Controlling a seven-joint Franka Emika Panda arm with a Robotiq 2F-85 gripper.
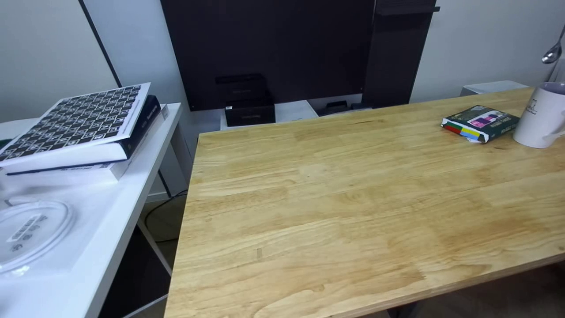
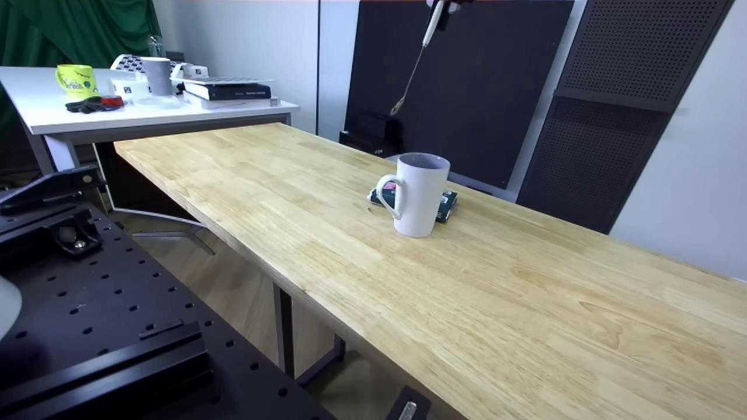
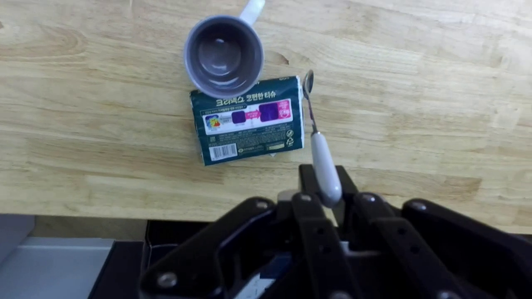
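My gripper is shut on the white handle of a spoon, whose metal bowl points away from the fingers. In exterior view 2 the spoon hangs in the air, bowl down, well above the table. A tall white mug with a grey inside stands upright on the wood; seen from above, the mug looks empty. Beside it lies a flat dark green tissue pack. From the wrist, the spoon's bowl appears just past the pack's right edge. Exterior view 1 shows only the spoon's metal end.
The wooden table is bare apart from the mug and pack. A white side table with books, cups and small items stands apart at its far end. A dark panel rises behind the table.
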